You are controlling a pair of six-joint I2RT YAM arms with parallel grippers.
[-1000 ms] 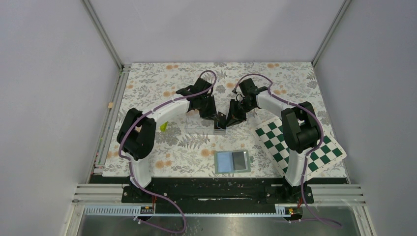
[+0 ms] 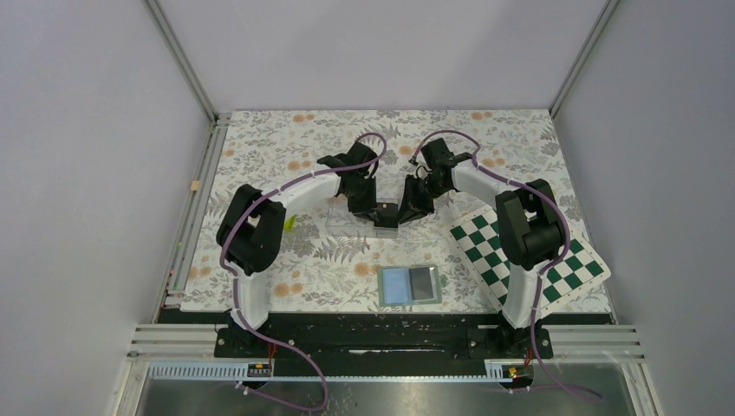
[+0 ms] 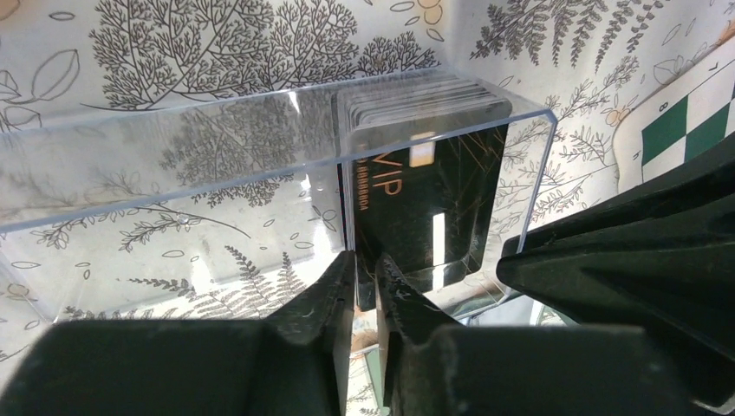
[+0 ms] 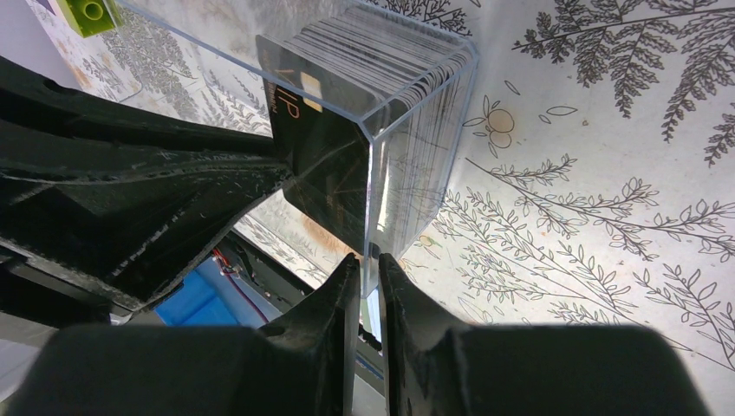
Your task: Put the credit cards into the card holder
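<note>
The clear card holder [image 3: 173, 154] lies on the table between my arms. A stack of cards [image 4: 381, 65] stands at its right end, with a black card [image 3: 433, 199] marked VIP outermost. This card sits within the holder's outline, sticking out a little to the left of the stack. My left gripper is a little open at the black card's left edge; its fingers [image 3: 342, 282] are very close to or touching it. My right gripper is shut on the holder's clear end wall; its dark finger [image 3: 589, 251] shows at the right in the left wrist view.
A green-edged tray with blue and grey halves [image 2: 396, 286] lies in front of the holder. On the right is a green-and-white checkered board [image 2: 485, 247] under the right arm. A yellow-green block [image 4: 84, 13] lies to the left. The table behind is clear.
The black card was tilted a second ago and now stands straight in the holder. My left gripper has shifted slightly and its arm has swung a little rightward. The right arm has stayed still.
</note>
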